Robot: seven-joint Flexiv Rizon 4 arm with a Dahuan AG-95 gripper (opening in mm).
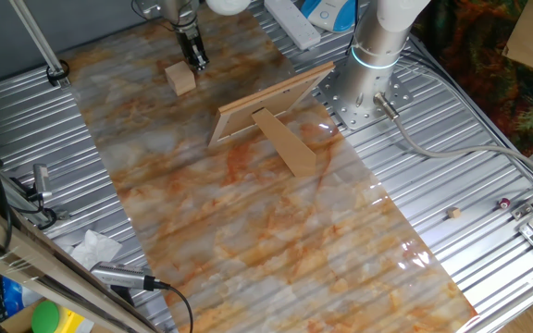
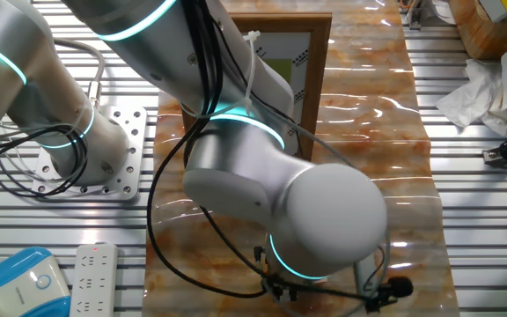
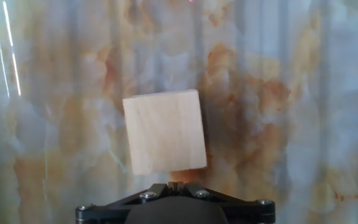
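A pale wooden cube [image 1: 180,79] rests on the marbled sheet, towards its far end. In the wrist view the cube [image 3: 165,132] fills the middle, its top face turned slightly. My gripper shows at the bottom edge of that view, its black fingers together and nothing visible between them. The cube lies just beyond the fingertips, not between them. From exterior view 1, the gripper [image 1: 201,67] points down close beside the cube, on its right. In exterior view 2 the arm hides the cube.
A wooden picture frame [image 1: 271,104] leans on its back stand [image 1: 285,143] near the arm's base [image 1: 370,92]. A white power strip [image 1: 291,23] and a blue-and-white device [image 1: 329,13] lie beyond the sheet's edge. The sheet's near half [image 1: 276,250] is clear.
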